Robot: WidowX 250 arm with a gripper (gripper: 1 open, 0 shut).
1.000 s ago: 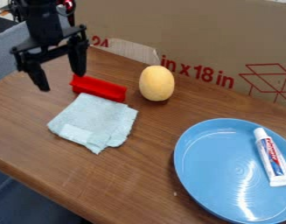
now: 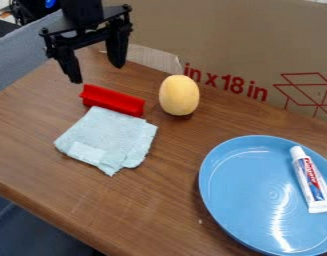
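Observation:
My black gripper (image 2: 94, 60) hangs at the top left, open, its fingers above and behind a red block (image 2: 112, 99) lying on the wooden table. A folded pale blue cloth (image 2: 106, 141) lies just in front of the block. A yellow egg-shaped object (image 2: 179, 95) stands to the right of the block. At the lower right, a blue plate (image 2: 243, 205) holds a white toothpaste tube (image 2: 310, 180).
A large cardboard box (image 2: 259, 40) stands along the back. A grey surface (image 2: 22, 60) borders the table (image 2: 119, 210) at the left. Bare wood lies between the cloth and the plate and at the front.
My gripper has moved up and to the right from lower left of its present spot. The objects on the table have not moved.

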